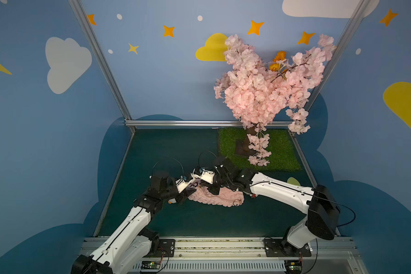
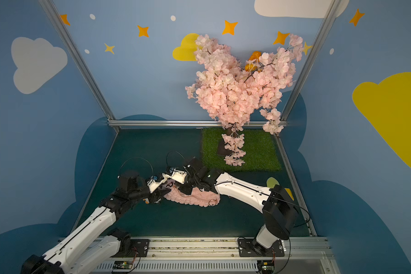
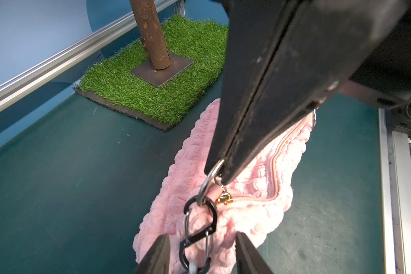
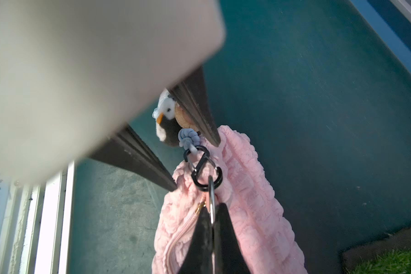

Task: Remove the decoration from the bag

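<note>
The pink crinkled bag [image 3: 182, 182] lies on the dark green table. At its end a silver ring [image 4: 211, 194] stands upright, and my right gripper is shut on it. A black S-shaped carabiner [image 3: 199, 235] is linked through this ring. From the carabiner's other end, a knotted blue-grey cord [image 4: 188, 137] leads to the decoration, a small penguin plush [image 4: 168, 116], partly covered by the left gripper. My left gripper is open, one finger on each side of the carabiner, with a gap to either side of it.
A flowering tree [image 1: 255, 91] rises from a grass mat [image 3: 137, 86] at the back right. Both arms meet closely over the bag's left end. Bare table [image 1: 173, 141] lies behind the bag and in front of it.
</note>
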